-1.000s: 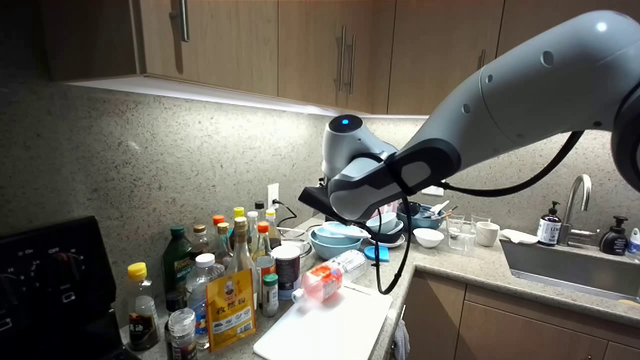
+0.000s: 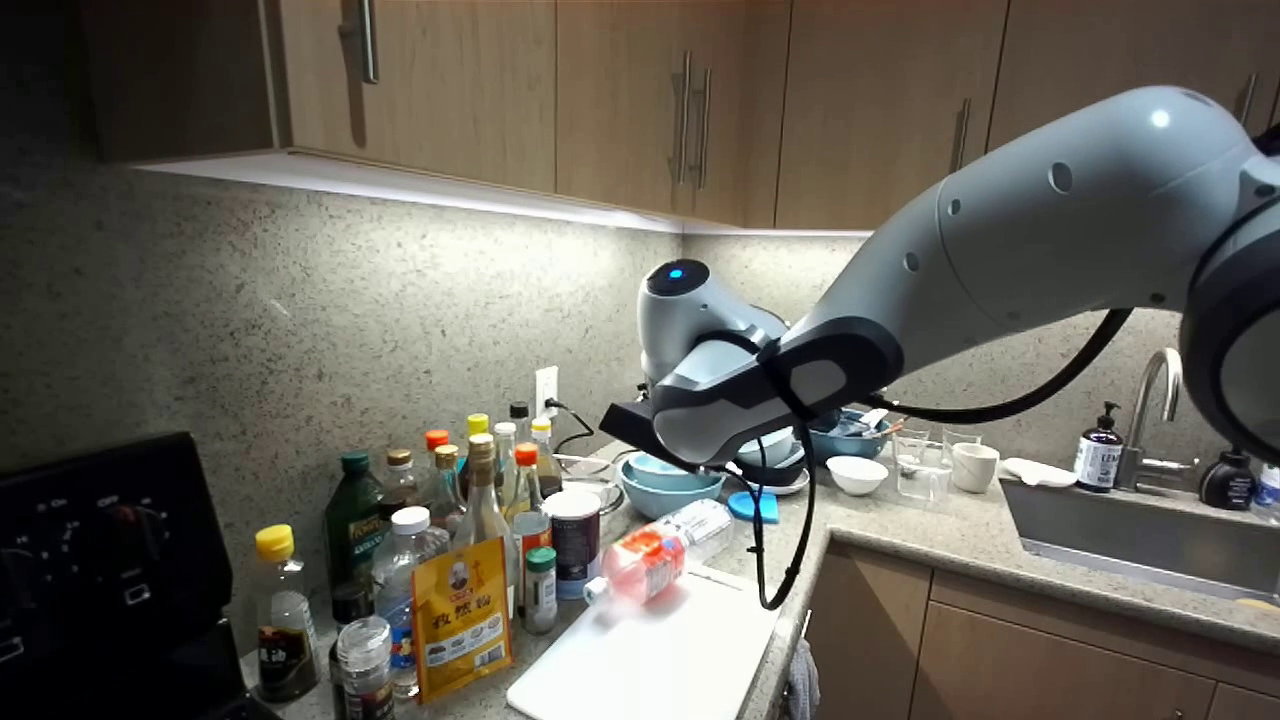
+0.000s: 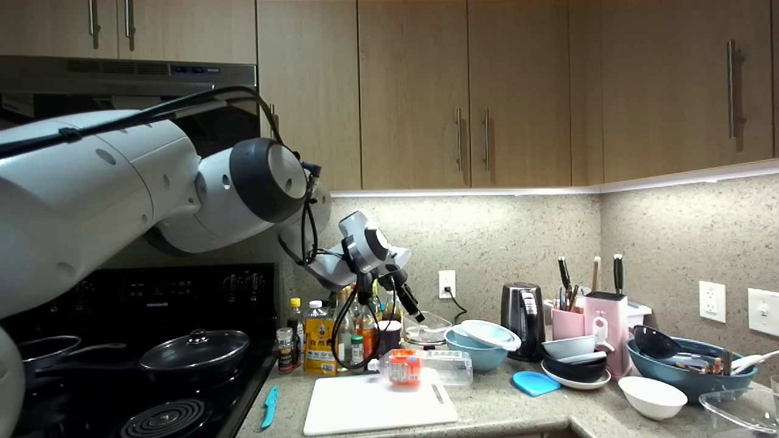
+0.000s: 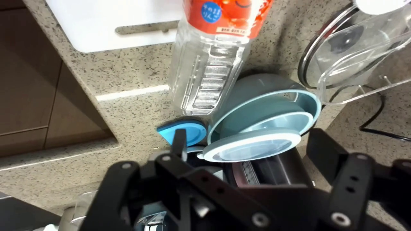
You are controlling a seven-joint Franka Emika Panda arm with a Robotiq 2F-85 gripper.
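In the wrist view my gripper is open, its black fingers [image 4: 179, 143] wide apart with nothing held. Between them, farther down, shows a pale-rimmed oval dish or lid [image 4: 254, 145], tilted on a stack of light blue bowls [image 4: 269, 82]. From the second exterior view, the gripper [image 3: 410, 298] hangs above the counter, over and left of those bowls [image 3: 478, 354]. A clear plastic bottle with a red-orange label [image 3: 405, 367] lies on its side, partly across the white cutting board [image 3: 365, 412]. Most of the gripper is hidden behind the arm in the first exterior view.
Several sauce bottles [image 2: 482, 492] crowd the wall side. A kettle [image 3: 523, 321], a pink knife block [image 3: 607, 325] and more dishes stand right of the bowls. A blue flat item [image 3: 535, 382] lies before them. The front of the cutting board is bare.
My arm has come down, its upper section shifting somewhat left in the first exterior view. The bottle, bowls and board stay where they were.
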